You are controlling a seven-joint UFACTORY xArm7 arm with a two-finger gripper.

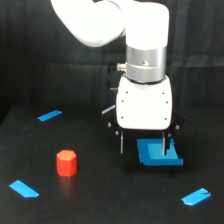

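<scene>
A red hexagonal block point(66, 163) stands on the dark table, left of centre. To its right is a flat blue square piece point(158, 158), perhaps a shallow tray; the gripper partly covers its back edge. Above that piece hangs my white gripper point(143, 148), pointing downward. Its thin dark fingers are spread apart, the right one in front of the blue square in this view, the left one just beyond its left side. Nothing shows held between them. The gripper's height above the table is hard to judge.
Blue strips lie flat on the table: one at the back left point(50, 116), one at the front left point(24, 188) and one at the front right point(196, 197). Bare dark table surrounds the red block and fills the front middle.
</scene>
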